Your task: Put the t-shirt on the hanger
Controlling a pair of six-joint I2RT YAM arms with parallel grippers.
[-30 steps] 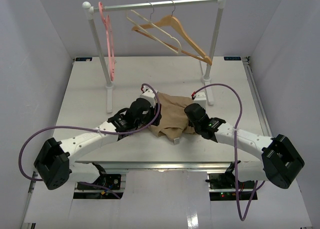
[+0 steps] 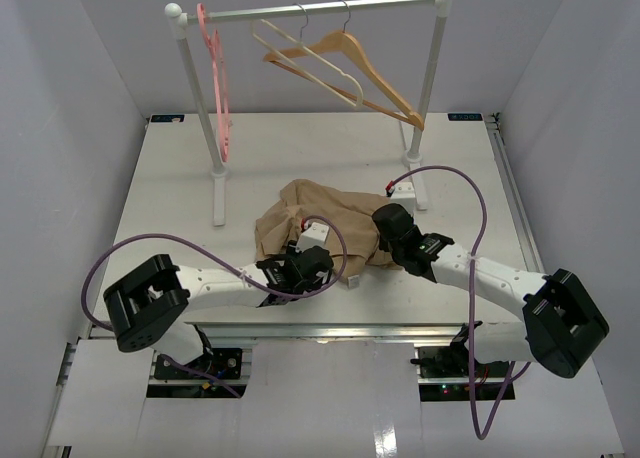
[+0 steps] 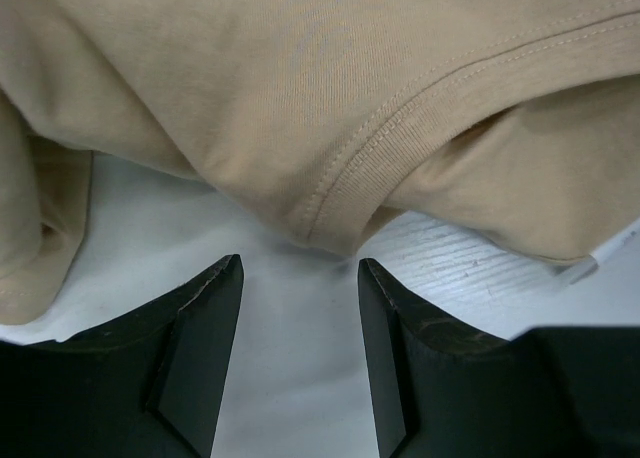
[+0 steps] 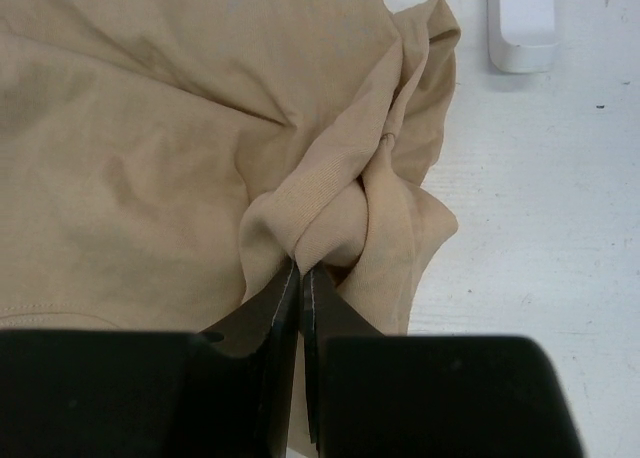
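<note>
The tan t-shirt [image 2: 335, 208] lies crumpled on the white table below the rack. My left gripper stands open at its near edge, facing a folded, stitched hem [image 3: 350, 158], with nothing visible between the fingers. My right gripper is shut on a bunched fold of the t-shirt [image 4: 330, 208] at its right side. A wooden hanger [image 2: 370, 73] and a cream hanger [image 2: 310, 68] hang from the rail above.
Pink hangers [image 2: 220, 88] hang at the rail's left end. The rack's feet [image 2: 218, 203] stand either side of the cloth. Bare table [image 2: 170, 168] shows at left and back.
My left arm has moved toward the front of the table, from over the middle of the t-shirt to its near edge. The right arm has barely shifted.
</note>
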